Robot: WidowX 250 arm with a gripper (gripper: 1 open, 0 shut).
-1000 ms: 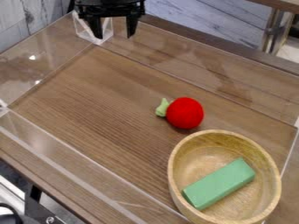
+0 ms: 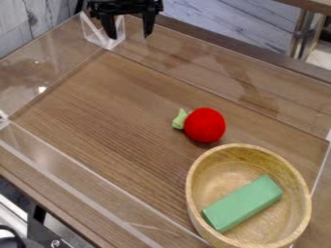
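My gripper (image 2: 122, 21) is at the top left of the camera view, over the far edge of the wooden table, partly cut off by the frame; its finger state is unclear. A red round object (image 2: 206, 126) with a small green tip lies right of centre. A pale yellow bowl (image 2: 212, 174) at the lower right holds a green rectangular block (image 2: 242, 201).
The wooden table (image 2: 104, 116) is largely clear in the middle and left. Transparent walls or panels line the left side, and a pale edge runs along the back right.
My gripper has moved slightly up in the view, toward the back. The red object, bowl and green block have not moved.
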